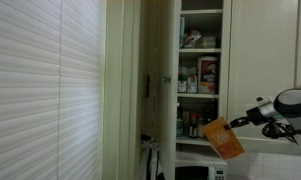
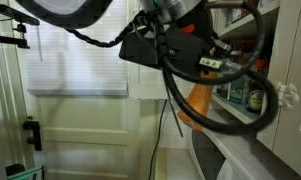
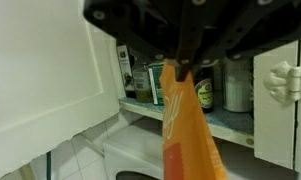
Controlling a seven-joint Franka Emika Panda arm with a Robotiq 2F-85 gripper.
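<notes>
An orange packet point(image 1: 223, 139) hangs at a tilt from my gripper point(image 1: 233, 124), in front of the open cupboard's lowest shelf. In the wrist view the packet point(image 3: 190, 140) reaches down from the dark fingers at the top, which are shut on its upper edge. Exterior view 2 shows part of the packet point(image 2: 197, 102) behind the arm's black cable loop. The fingertips themselves are mostly dark in the wrist view.
The cupboard's shelves point(image 1: 198, 95) hold bottles, jars and tins. Its open door point(image 1: 171, 80) stands to the left of the packet, and a closed white door point(image 1: 255, 70) is to the right. Below sits a microwave point(image 1: 200, 170).
</notes>
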